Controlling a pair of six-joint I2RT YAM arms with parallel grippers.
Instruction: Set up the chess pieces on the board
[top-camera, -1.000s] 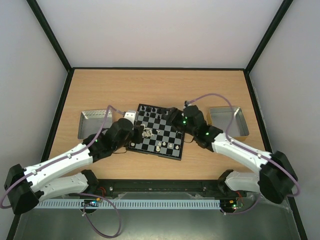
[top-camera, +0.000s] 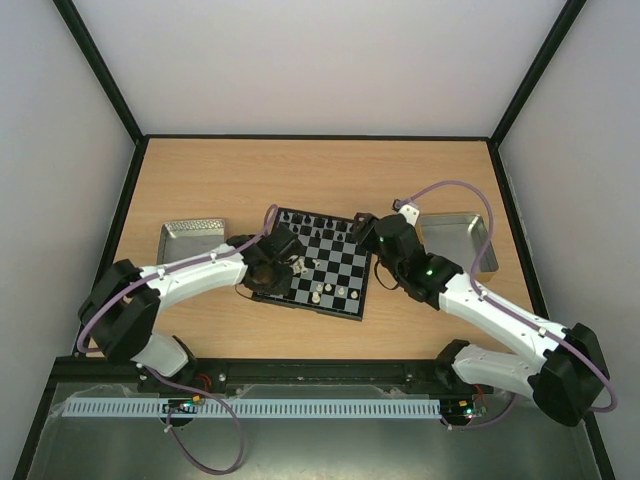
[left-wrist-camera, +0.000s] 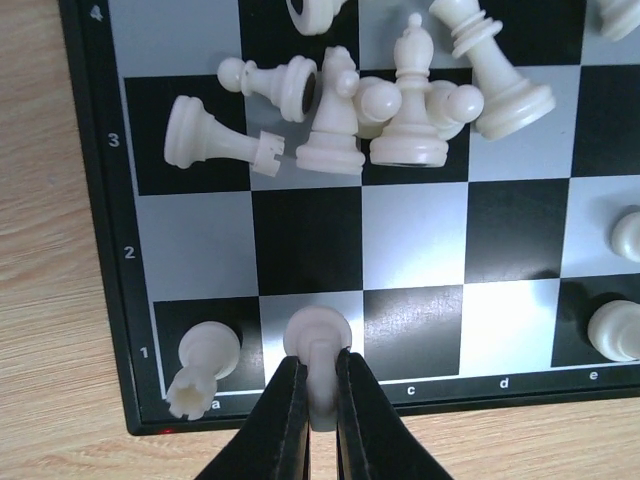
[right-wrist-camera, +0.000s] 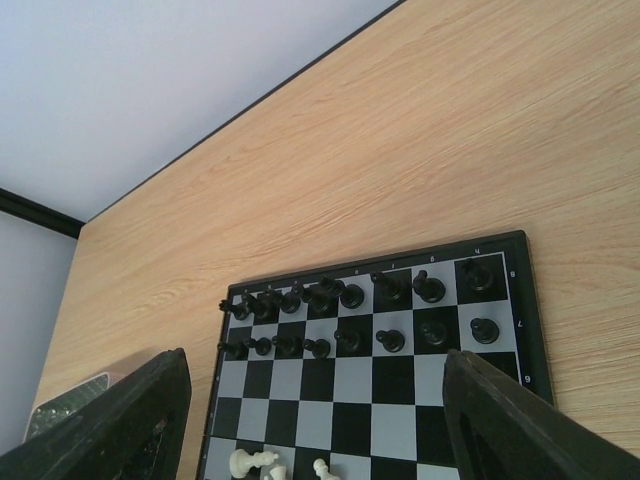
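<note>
In the left wrist view my left gripper is shut on a white piece (left-wrist-camera: 315, 330) over square b1 near the board's front edge. A white rook (left-wrist-camera: 200, 362) stands on a1. White pieces, among them a lying rook (left-wrist-camera: 205, 138), a bishop (left-wrist-camera: 410, 120) and several others, cluster on rows 3 and 4. Black pieces (right-wrist-camera: 430, 285) stand in two rows along the board's back in the right wrist view. My right gripper hangs open over the board's right side, nothing between its fingers.
The board (top-camera: 350, 300) sits mid-table. A metal tray (top-camera: 190, 240) is at the left, another (top-camera: 455, 245) at the right. The wooden table (top-camera: 310, 175) behind the board is clear.
The left arm has swung about, its elbow higher and its gripper now at the board's front-left. The right arm has moved slightly right from a second ago.
</note>
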